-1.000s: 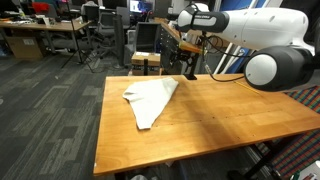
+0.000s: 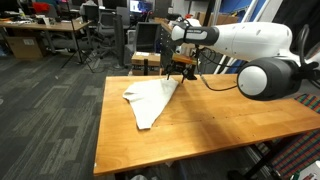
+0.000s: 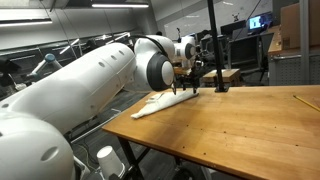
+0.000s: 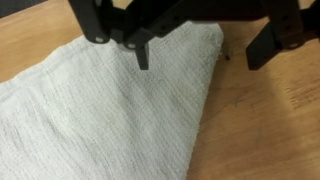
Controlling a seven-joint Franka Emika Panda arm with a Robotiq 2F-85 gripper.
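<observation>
A white cloth point(image 2: 150, 98) lies spread flat, with an uneven outline, on the wooden table point(image 2: 200, 128) near its far left corner. Its ribbed weave and one edge fill much of the wrist view, where the cloth point(image 4: 120, 105) runs off the left and bottom. My gripper point(image 2: 181, 70) is over the cloth's far right corner. Seen from the wrist, the gripper is open, one finger above the cloth and the other above bare wood. Nothing is held between them. The second exterior view shows the cloth point(image 3: 165, 101) stretched out beneath the arm.
Bare tabletop extends widely toward the front and right. A dark post point(image 3: 221, 45) stands behind the table. Office chairs point(image 2: 103, 30) and desks are beyond its far edge, and grey carpet point(image 2: 50, 110) lies to the left.
My gripper has come down and slightly left toward the cloth's far right corner. The cloth lies as before.
</observation>
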